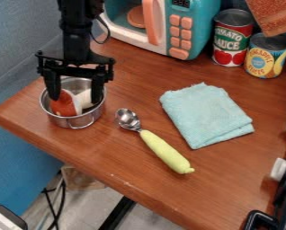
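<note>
My black gripper (75, 88) is low over a steel bowl (83, 121) at the left of the table, its fingers spread to either side at the bowl's inside. In the bowl are an orange-red piece (64, 105) and a white piece (85, 101). I cannot clearly see whether the fingertips touch either piece.
A scoop (128, 118) with a pale yellow handle and a folded light-blue cloth (207, 118) lie mid-table. A toy microwave (182, 27), two cans (232, 40) and an orange cloth stand at the back. A black appliance is at the right edge.
</note>
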